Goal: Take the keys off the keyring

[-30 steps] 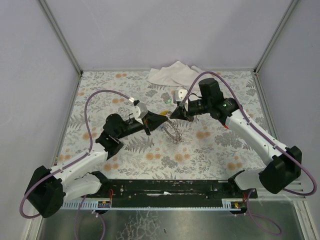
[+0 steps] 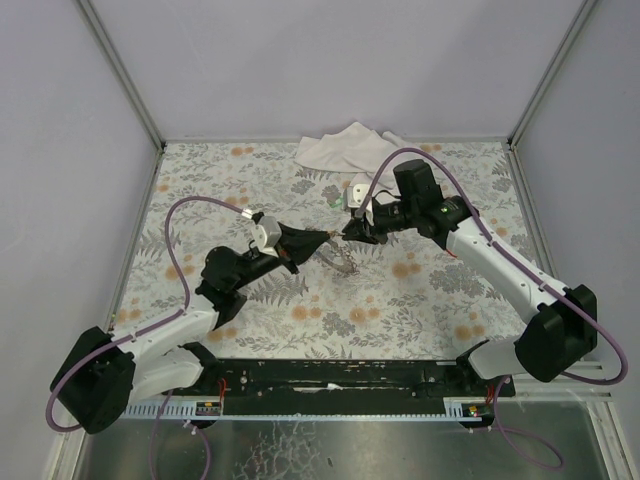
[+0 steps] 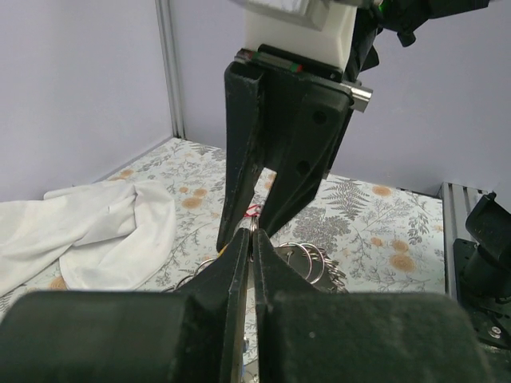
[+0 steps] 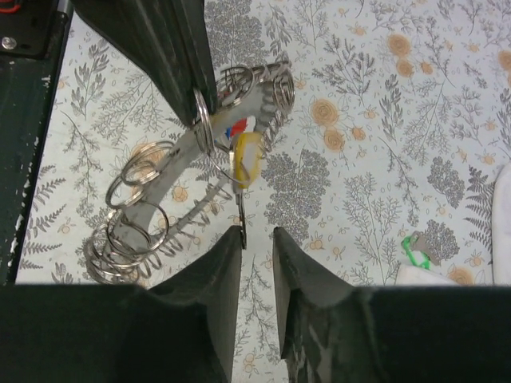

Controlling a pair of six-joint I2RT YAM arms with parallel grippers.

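Note:
The keyring (image 4: 136, 231), a loop of several coils with a yellow-tagged key (image 4: 247, 159), hangs between my grippers above the patterned table (image 2: 360, 310). In the top view my left gripper (image 2: 322, 236) is at centre, shut on the ring's metal; its tips meet at the ring in the left wrist view. My right gripper (image 2: 350, 232) is just to its right; in the right wrist view its fingers (image 4: 295, 271) are part open below the key's thin shaft, which reaches toward them.
A white cloth (image 2: 345, 150) lies at the back of the table, with a small green item (image 4: 419, 251) near it. The front of the table is mostly clear.
My left gripper has shifted slightly and its arm has turned; the yellow tag is less visible from the top. The right gripper has moved very slightly.

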